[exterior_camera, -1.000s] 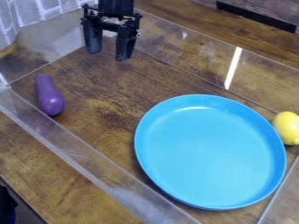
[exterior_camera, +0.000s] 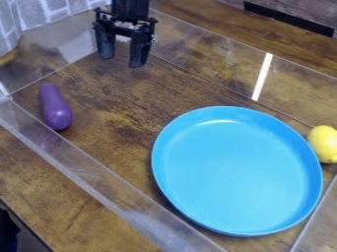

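My black gripper hangs at the top, left of centre, its two fingers apart with nothing visible between them, over bare wood. A purple eggplant lies at the left, below the gripper and apart from it. A large blue plate fills the lower right and is empty. A yellow object, perhaps a lemon, lies at the right edge beside the plate.
Clear plastic walls border the wooden work surface along the left, lower left and upper right. The middle, between the gripper, eggplant and plate, is bare.
My gripper has shifted very slightly, staying at the top over bare wood. The eggplant, plate and yellow object have not moved.
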